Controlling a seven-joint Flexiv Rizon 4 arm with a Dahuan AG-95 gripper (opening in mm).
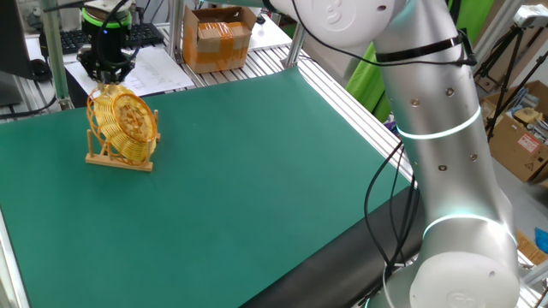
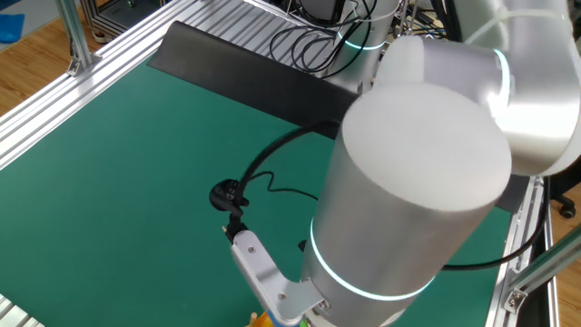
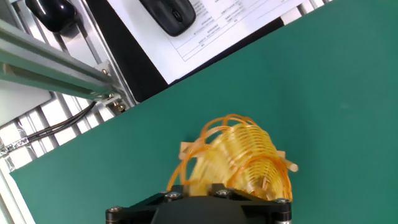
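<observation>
A round yellow wicker basket with an orange-brown rim and handle [image 1: 127,120] stands tilted on its side in a small wooden rack [image 1: 120,162], at the far left of the green table. My gripper [image 1: 106,84] points down at the basket's upper edge, its fingertips touching or overlapping it. From the wrist, the basket [image 3: 249,152] fills the area just beyond the black gripper links, and the rack's wooden ends [image 3: 289,163] show on either side. Basket and blur hide the fingertips there, so their spacing is unclear. Only a sliver of orange shows at the bottom of exterior view 2.
An aluminium post [image 3: 56,65] rises near the table's corner, close to the arm's end. Printed paper [image 3: 217,31] and a black mouse [image 3: 169,14] lie beyond the table edge. A cardboard box [image 1: 217,41] stands behind. The green table [image 1: 231,197] is otherwise clear.
</observation>
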